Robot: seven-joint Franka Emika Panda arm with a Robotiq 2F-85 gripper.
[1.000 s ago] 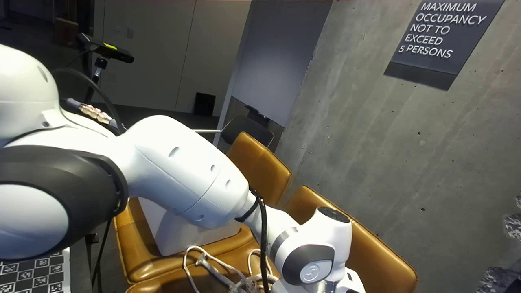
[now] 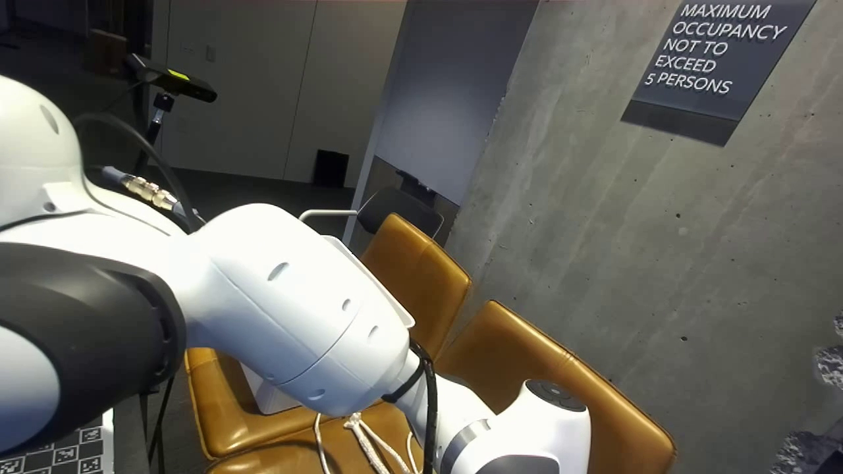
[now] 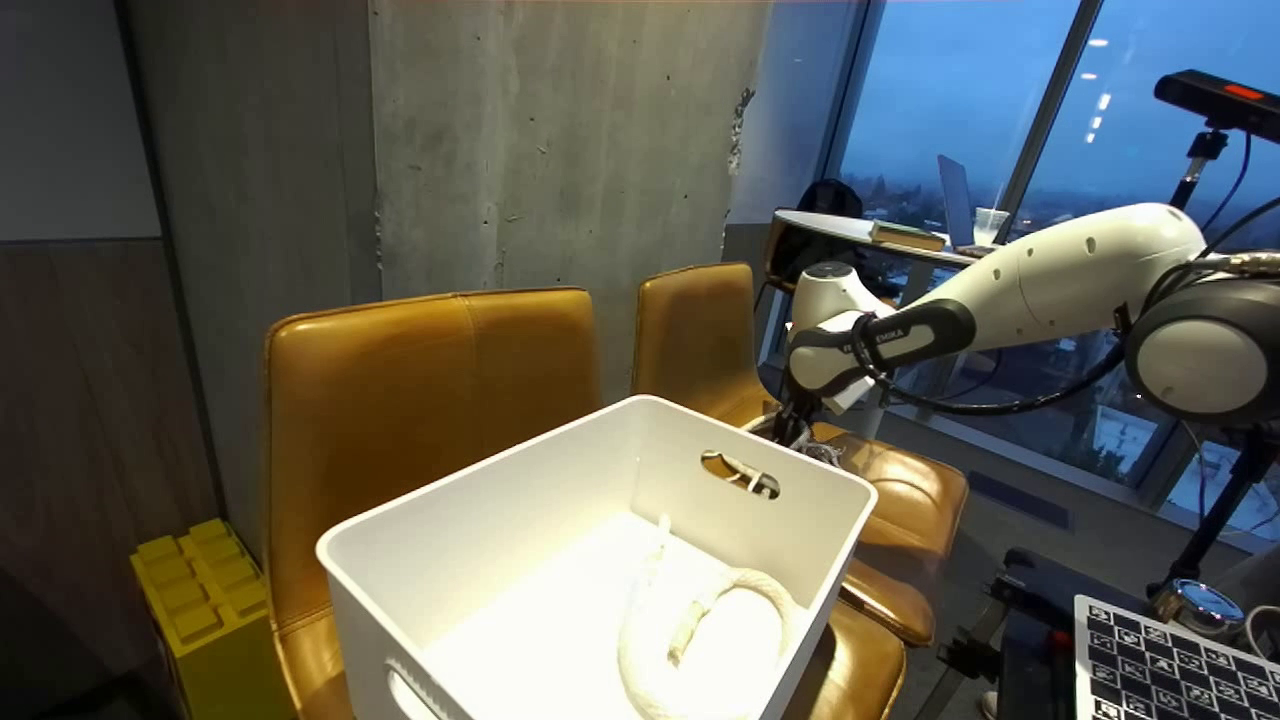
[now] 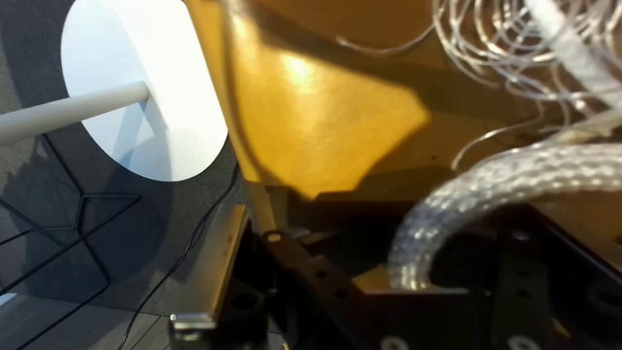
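Observation:
A cream braided rope (image 4: 443,213) curves across the wrist view from the right edge down to my gripper's dark linkage. Its near end disappears behind that linkage. My gripper (image 3: 792,426) hangs low over the far tan chair, just past the white bin. In the wrist view it is shut, and the braided rope is held in it. Frayed clear strands (image 4: 525,52) lie on the tan leather at the upper right. Inside the white bin (image 3: 528,462) a thick cream rope (image 3: 708,594) lies curled.
Tan chairs (image 3: 438,384) stand along the concrete wall (image 3: 564,156). A white table base (image 4: 181,134) is on the floor beside the chair. The patterned board (image 3: 1182,666) stands at the lower right, and a yellow block (image 3: 210,582) at the left.
In exterior view 1 my arm has come lower and the hand has shifted right and down. The wrist's lower part has left the frame, and the arm covers more of the bin.

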